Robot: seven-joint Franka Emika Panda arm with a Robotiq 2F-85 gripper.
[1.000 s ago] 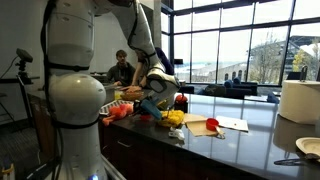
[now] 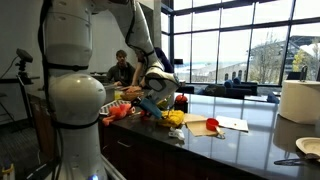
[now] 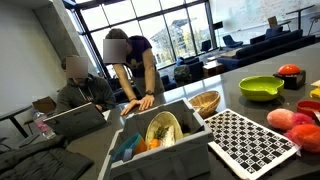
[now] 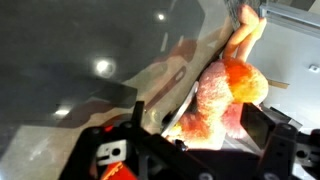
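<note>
In the wrist view my gripper stands with its two dark fingers apart. A fuzzy orange and pink soft item (image 4: 213, 92) lies in line with the gap between them, on or just over a dark glossy surface. Whether the fingers touch it cannot be told. From the side, the blue and dark gripper (image 2: 150, 106) is low over the left end of the counter, close to a yellow item (image 2: 174, 117). The second exterior view does not show the gripper.
A grey bin (image 3: 155, 150) holds several items beside a black-and-white checkered board (image 3: 250, 142). A green bowl (image 3: 262, 89) and a wicker basket (image 3: 206, 103) stand behind. Two people are near the bin. A red cup (image 2: 212, 124) sits right of the gripper; the counter's far right holds a large white cylinder and a plate.
The arm and gripper have shifted only slightly at the left end of the counter. The yellow item and red cup look unmoved.
</note>
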